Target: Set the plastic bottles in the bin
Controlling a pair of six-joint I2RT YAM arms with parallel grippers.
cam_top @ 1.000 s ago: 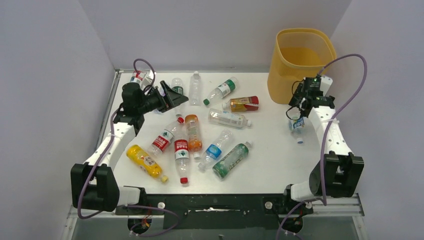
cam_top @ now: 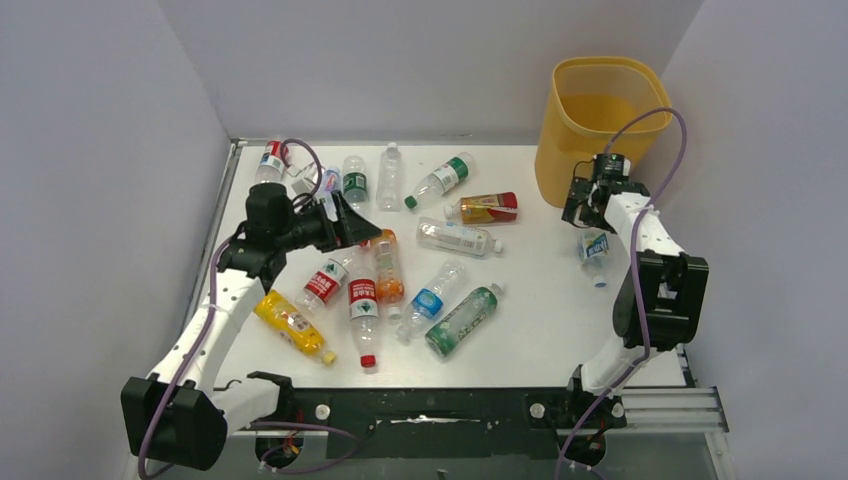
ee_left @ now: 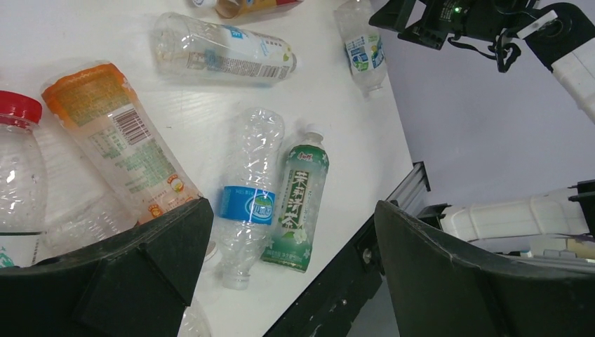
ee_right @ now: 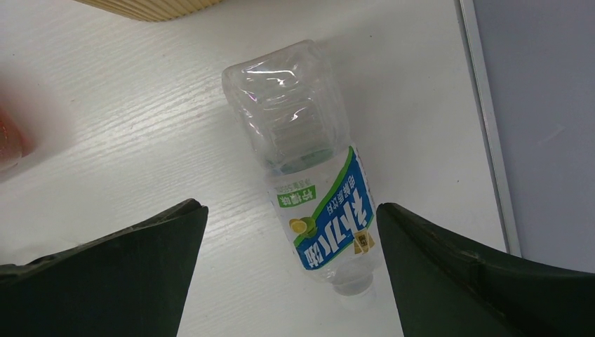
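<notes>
Many plastic bottles lie on the white table, among them an orange-labelled bottle [ee_left: 126, 140], a blue-labelled bottle [ee_left: 245, 203], a green tea bottle [ee_left: 295, 203] and a red-capped bottle [cam_top: 363, 305]. My left gripper [cam_top: 355, 222] hangs open over the left-middle group, its fingers empty in the left wrist view. My right gripper [cam_top: 585, 205] is open above a clear lemon-labelled bottle [ee_right: 309, 168], which lies between and beyond its fingertips in the right wrist view. The yellow bin [cam_top: 600, 100] stands at the back right, behind my right gripper.
Side and back walls surround the table [cam_top: 540, 330]. Free surface lies right of centre, between the middle bottles and the lemon-labelled one. More bottles crowd the back left, partly hidden by my left arm.
My left gripper has moved toward the front and right, over the orange bottle's area. My right gripper has shifted left over the lemon-labelled bottle.
</notes>
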